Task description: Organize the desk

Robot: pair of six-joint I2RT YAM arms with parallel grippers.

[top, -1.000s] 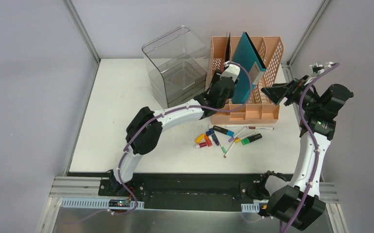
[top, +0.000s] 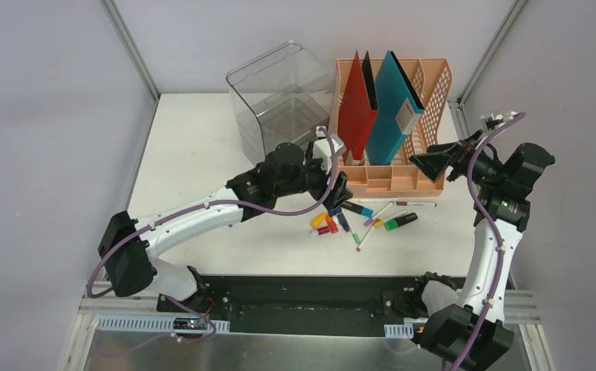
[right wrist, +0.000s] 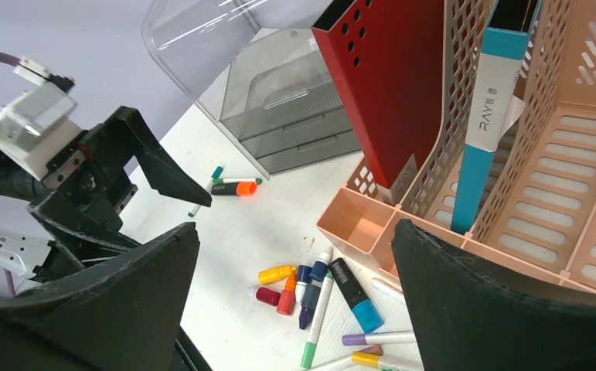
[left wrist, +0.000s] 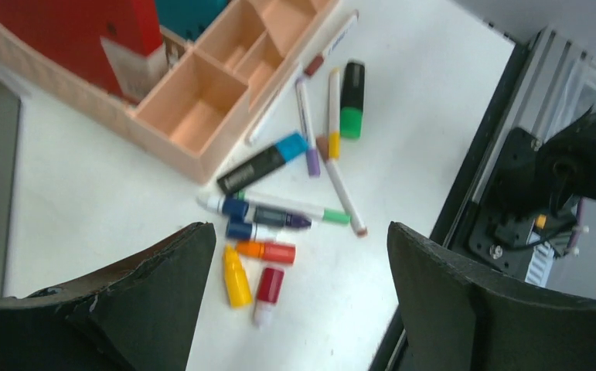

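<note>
A pink organizer holds a red binder and a teal binder upright at the back right. Scattered before it lie pens and markers: a black-green marker, a black-blue marker, a yellow bottle, a red bottle and several others. My left gripper hangs open over the loose markers, nothing between its fingers. My right gripper is open and empty beside the organizer's right side, facing the binders.
A clear plastic container stands at the back left. Some small markers lie left of it in the right wrist view. The left part of the desk is mostly bare.
My left arm has drawn back from the red binder toward the front left, leaving it standing in the organizer. The right arm has shifted slightly toward the front left.
</note>
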